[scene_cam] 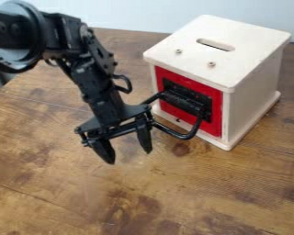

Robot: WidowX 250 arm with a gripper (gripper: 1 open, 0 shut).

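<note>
My black gripper (124, 147) hangs above the wooden tabletop in the middle left of the camera view, fingers pointing down and apart, with nothing visible between them. To its right stands a pale wooden box (252, 101) with a slot and two small knobs on top. Its front has a red panel (215, 128) with a black fitting (186, 99) on it. A black bent bar or tube (184, 134) runs between that fitting and the area behind my gripper; whether it touches the gripper I cannot tell.
The wooden table (137, 202) is bare across the front and left. A white wall lies behind, and the table's back edge runs behind the arm and box.
</note>
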